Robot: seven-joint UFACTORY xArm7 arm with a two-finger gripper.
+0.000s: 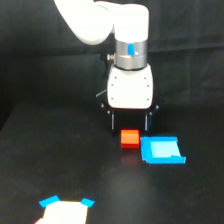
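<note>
A small red-orange block [130, 139] rests on the dark table near the middle of the camera view. Just above it, my gripper [130, 125] points downward, its dark fingers spread wider than the block. The fingers look open, though the fingertips are hard to make out against the black background. Whether the fingers reach down beside the block cannot be told from this angle.
Right beside the block lies a pale square edged with blue tape [149, 159]. Another pale patch [65, 212] with blue tape at its corners sits at the bottom left, a bit of red near it. Elsewhere the dark table is clear.
</note>
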